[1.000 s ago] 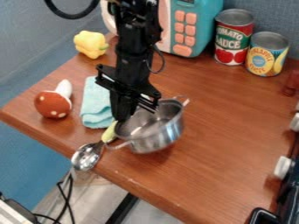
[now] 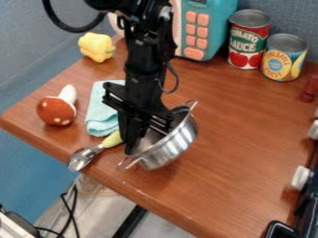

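Note:
My black gripper [image 2: 137, 130] is low over a steel pot [image 2: 169, 147], its fingers at the pot's left rim; whether it grips the rim is hard to tell. The pot is tilted, with handles at both ends. Just left of it a spoon [image 2: 82, 158] with a pale yellow-green handle lies near the table's front-left edge. Behind that is a folded light-blue cloth [image 2: 100, 115].
A mushroom toy [image 2: 56, 111] sits at the left, a yellow pepper behind. A tomato sauce can [image 2: 247, 42] and another can [image 2: 284, 60] stand at the back right. The wooden table's [image 2: 236, 167] right middle is clear.
The pot has become more tilted and its near handle sits lower. My gripper has moved slightly down with its fingers at the rim.

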